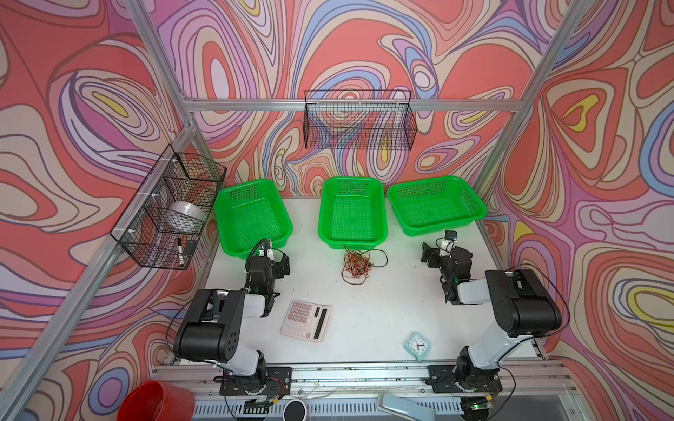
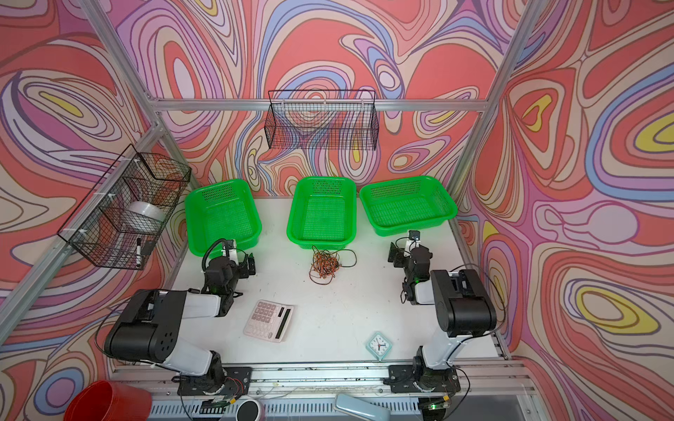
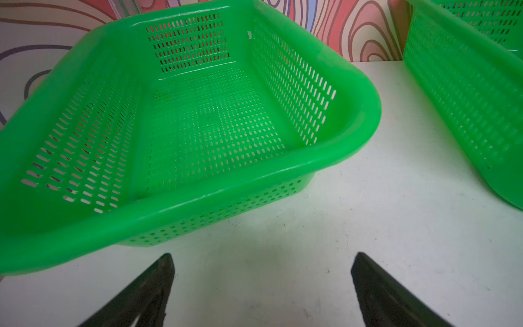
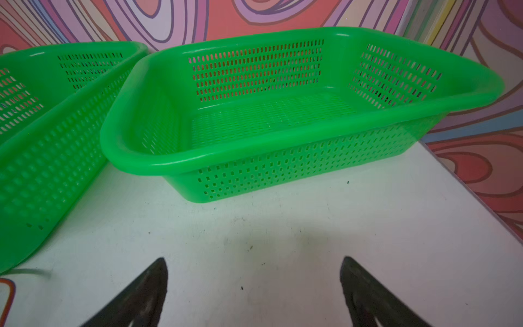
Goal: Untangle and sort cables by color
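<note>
A tangled heap of thin cables [image 1: 357, 264], orange-red with darker strands, lies on the table in front of the middle green basket [image 1: 384, 210]; one dark loop reaches out to its right. In the right wrist view only a bit of orange cable [image 4: 7, 297] shows at the left edge. Three green baskets stand along the back, and the left basket [image 3: 337, 147] and right basket [image 4: 305, 136] look empty. My left gripper is open before the left basket, with bare table between its fingers. Likewise open and empty, my right gripper faces the right basket.
A pink calculator [image 1: 306, 320] lies right of the left arm, and a small pale clock [image 1: 417, 345] sits near the front edge. Black wire baskets hang at the back [image 1: 360, 126] and left [image 1: 168, 210]. The pink calculator and the small pale clock lie on the table between the arms, in front of the cables.
</note>
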